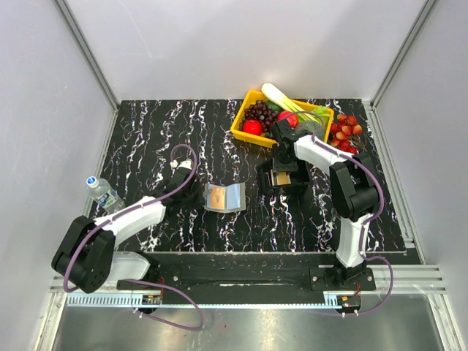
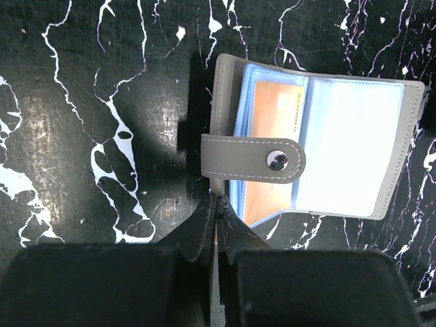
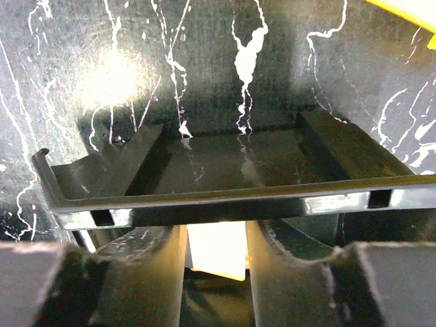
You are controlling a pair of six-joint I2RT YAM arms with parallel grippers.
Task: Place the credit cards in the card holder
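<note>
The grey card holder [image 2: 398, 157] lies spread open on the table, with an orange card [image 2: 272, 116] under its clear left sleeve and a strap with a snap across it. My left gripper is shut on the holder's left edge near the strap. In the top view, the black card box [image 1: 265, 178] stands right of the holder, a gold card [image 1: 281, 178] inside. My right gripper is reaching down into this box, its fingers part open around a bright card [image 3: 216, 251]. Whether they touch the card cannot be told.
Close behind the box stands a yellow basket [image 1: 238, 133] of fruit and vegetables, with red fruit [image 1: 346, 131] to its right. A water bottle [image 1: 106, 194] stands at the left edge. Bare table separates the holder from the box.
</note>
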